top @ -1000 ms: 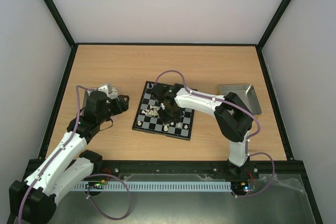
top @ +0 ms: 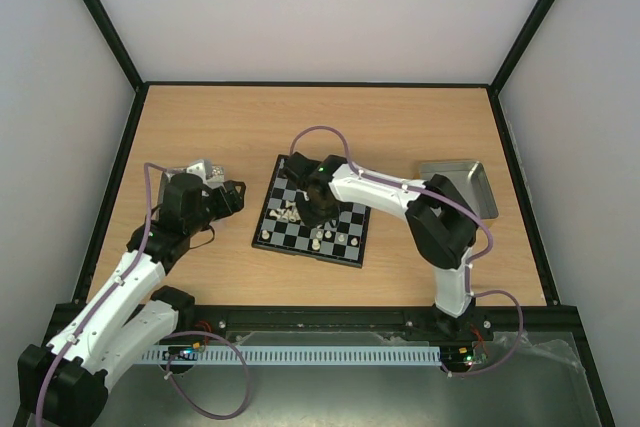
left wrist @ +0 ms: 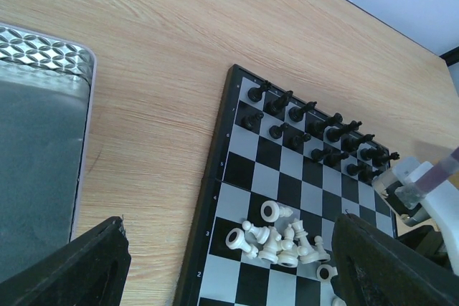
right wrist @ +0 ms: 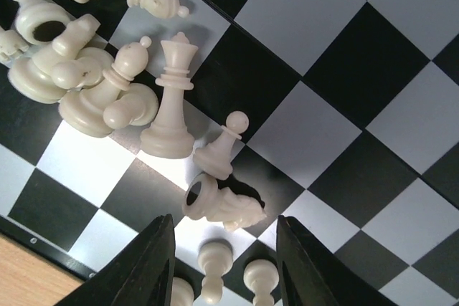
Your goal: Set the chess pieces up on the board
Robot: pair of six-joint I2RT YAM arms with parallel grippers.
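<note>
The chessboard (top: 272, 244) lies mid-table. Black pieces (left wrist: 319, 123) stand along its far side. A loose cluster of white pieces, several lying on their sides, includes a queen (right wrist: 169, 110), a bishop (right wrist: 115, 80) and a small pawn (right wrist: 219, 150). A toppled piece (right wrist: 226, 206) lies beside white pawns (right wrist: 214, 263) standing near the board's edge. My right gripper hangs open over these pieces, nothing between its fingers. My left gripper is open and empty, left of the board above the table.
A metal tray (top: 455, 172) sits to the right of the board. Another tray (left wrist: 39, 148) is at the left, beneath the left arm. The back of the table (top: 320, 117) is clear.
In the top view my right gripper and wrist have risen slightly toward the back of the board. The left arm has not moved.
</note>
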